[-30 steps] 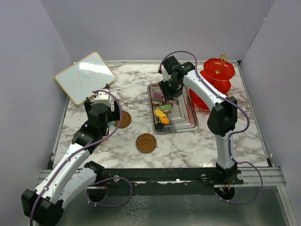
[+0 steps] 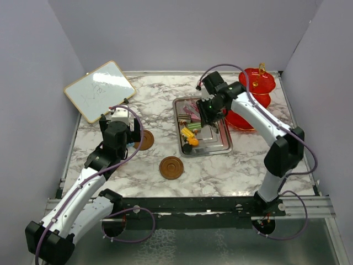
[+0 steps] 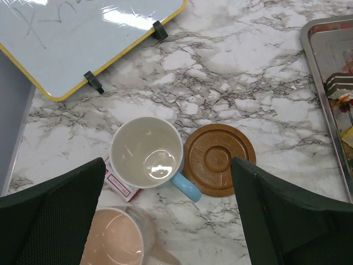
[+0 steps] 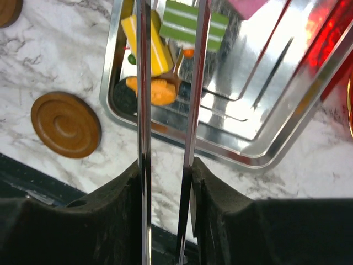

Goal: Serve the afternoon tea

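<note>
My right gripper is shut on a pair of long metal tongs [image 4: 193,110] that reach over the metal tray [image 2: 220,149]; their tips fall outside the right wrist view, so I cannot tell whether they pinch anything. Toy sweets lie in the tray: a yellow piece [image 4: 161,59], a green striped one [image 4: 181,25], an orange one [image 4: 163,93] and a pink one [image 4: 246,6]. The left gripper stands open and empty above a white cup [image 3: 144,146] with a blue handle. Below that cup is a pinkish cup [image 3: 113,237].
A tiered red stand [image 2: 257,83] occupies the back right, beside the tray. One wooden coaster [image 3: 231,143] touches or nearly touches the white cup; another [image 2: 171,168] lies near the front. A red-and-white packet [image 3: 120,185] sits by the cups. The whiteboard [image 2: 99,88] leans back left.
Over the tray, my right gripper has shifted to the right with the tongs, and its forearm has swung right too. The left arm has stayed still.
</note>
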